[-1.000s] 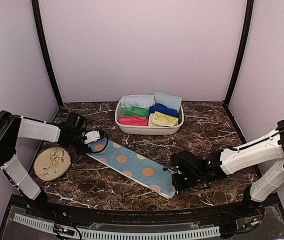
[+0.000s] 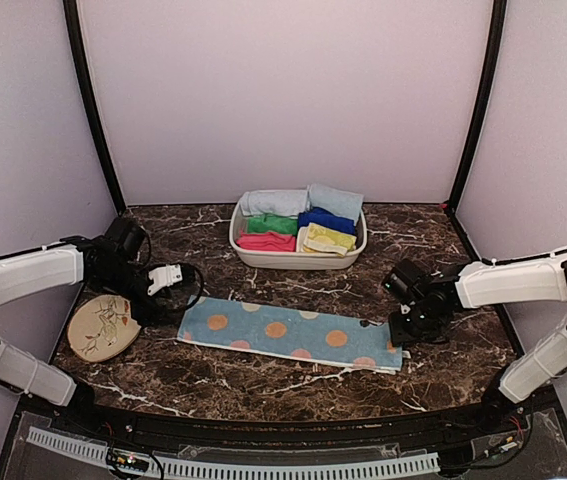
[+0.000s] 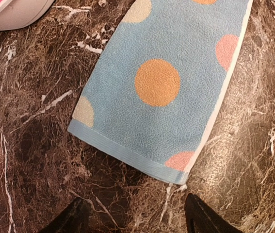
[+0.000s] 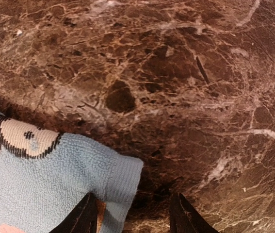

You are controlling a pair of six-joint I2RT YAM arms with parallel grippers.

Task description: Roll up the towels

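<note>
A blue towel with orange, pink and cream dots (image 2: 263,328) lies folded into a long strip across the table. In the left wrist view its left end (image 3: 122,114) lies flat, with a white layer showing along one long edge. My left gripper stands apart from that end, its fingers spread and the space between them empty. At the strip's other end, my right gripper is open by the towel's end (image 4: 113,179); one finger overlaps the cloth in view, and whether it touches cannot be seen.
At the back centre stands a white bin (image 2: 298,260) with several folded towels: pale blue, green, red, dark blue and yellow. A round embroidered piece (image 2: 103,328) lies on the far left beside the left arm. Bare marble-patterned table surrounds the strip.
The towel strip has swung from a diagonal to nearly straight across, its right end shifting right and away from the front.
</note>
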